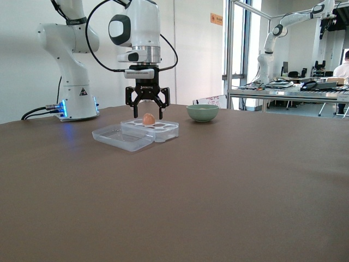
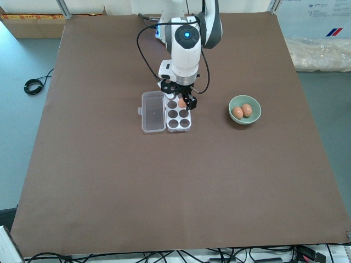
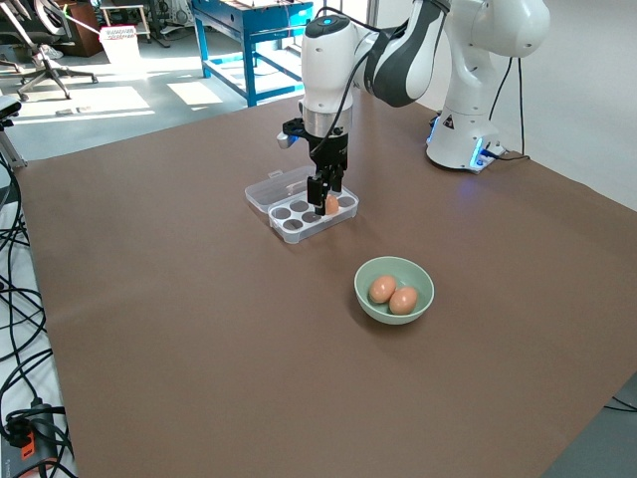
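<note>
A clear plastic egg box point(image 2: 179, 123) with an open lid point(image 2: 153, 112) sits mid-table, one brown egg point(image 1: 149, 119) in its tray. My gripper point(image 1: 147, 111) is open just over the tray, its fingers spread either side above that egg, apparently not closed on it. Right of the box in the left view stands a green bowl point(image 2: 244, 116) point(image 3: 393, 311) with two brown eggs point(image 3: 382, 289) in it; the top view shows only the bowl's outside.
The brown table point(image 2: 181, 192) is bare in front and around the box and bowl. Cables point(image 3: 25, 368) run outside the table's edge. The arm's white base point(image 3: 463, 149) stands at the back.
</note>
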